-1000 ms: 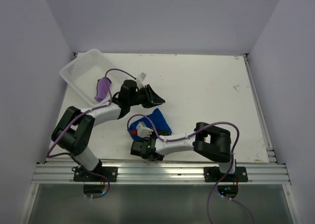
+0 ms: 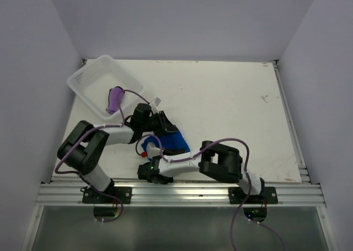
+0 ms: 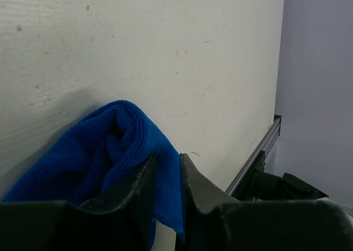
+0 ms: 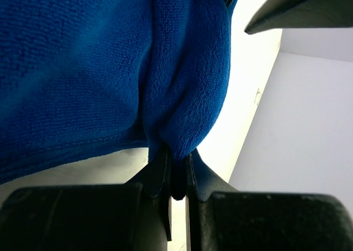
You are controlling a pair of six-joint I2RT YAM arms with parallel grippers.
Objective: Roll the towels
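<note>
A blue towel [image 2: 174, 140] lies near the table's front, partly folded and mostly covered by both arms. In the left wrist view its raised fold [image 3: 132, 129] shows, with my left gripper over it, fingers parted and blue cloth visible in the gap. In the right wrist view, my right gripper is shut on the end of a thick fold of the blue towel [image 4: 185, 91]. A dark part of the left gripper, a finger [image 4: 300, 11], shows at that view's upper right. A rolled purple towel [image 2: 115, 100] rests in the white basket [image 2: 83, 85].
The white basket stands at the table's back left, near the left arm. The right and back of the white table [image 2: 231, 102] are otherwise bare. A metal rail [image 2: 182, 190] runs along the front edge, and grey walls close the sides and back.
My left gripper has come down and forward onto the towel's far edge. The right arm has shifted left and slightly toward the front, with the towel moving a little left.
</note>
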